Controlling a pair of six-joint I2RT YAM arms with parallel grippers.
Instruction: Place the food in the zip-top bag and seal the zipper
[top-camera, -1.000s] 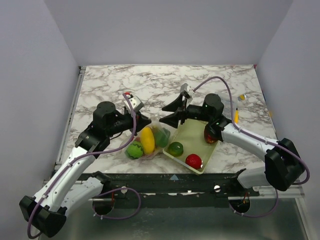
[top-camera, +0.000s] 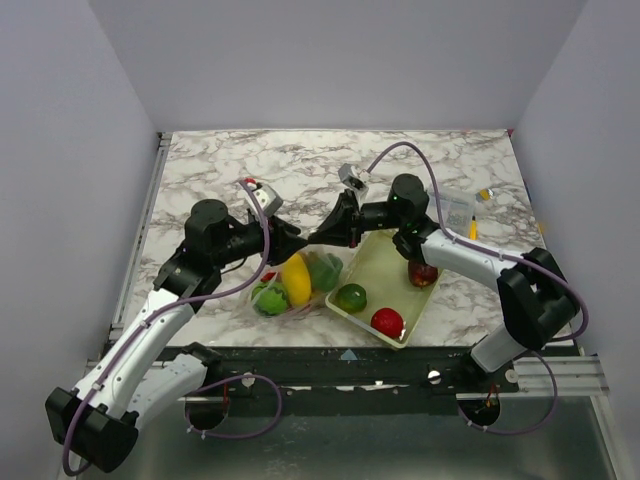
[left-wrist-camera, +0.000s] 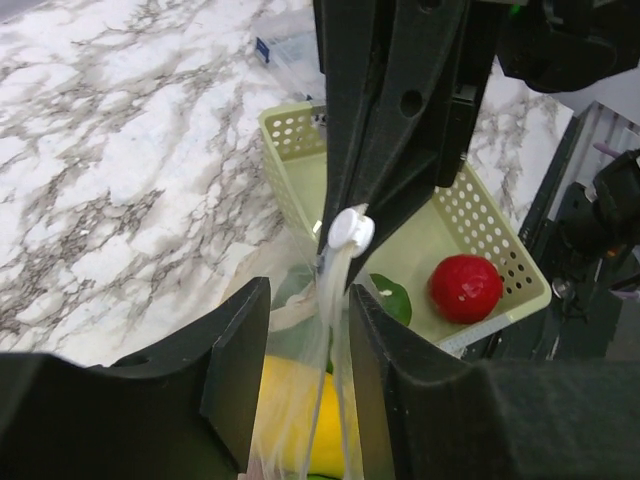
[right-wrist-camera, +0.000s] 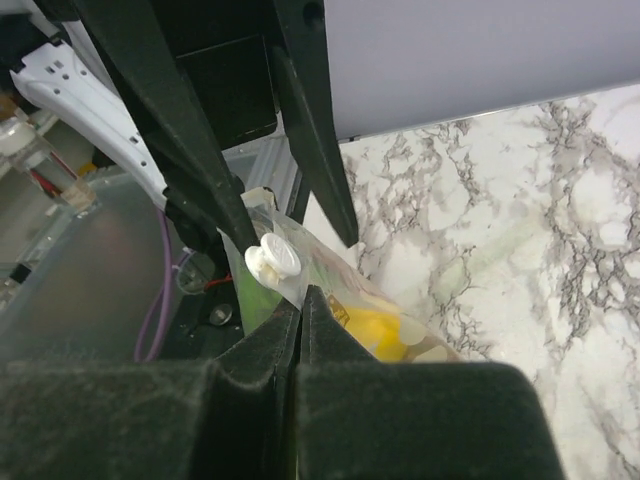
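Note:
The clear zip top bag (top-camera: 322, 262) stands on the table with a yellow food piece (top-camera: 296, 280), a round green one (top-camera: 270, 298) and another green piece inside. My left gripper is part open around the bag's upper edge, the film hanging between its fingers. Facing it, my right gripper is shut, with the edge of the bag at its fingertips. Right by those tips sits the white zipper slider, also between the spread left fingers in the right wrist view. How much film the right fingers pinch is hidden.
Close on the right lies a pale green basket (top-camera: 393, 270) holding a green food piece (top-camera: 351, 297), a red one (top-camera: 387, 322) and a dark red one (top-camera: 422, 273). Behind the right arm is a clear container (top-camera: 457, 210). The back of the table is mostly clear.
My right gripper has moved left to the bag's top edge and shut from wide open. The left gripper has opened partway and barely moved.

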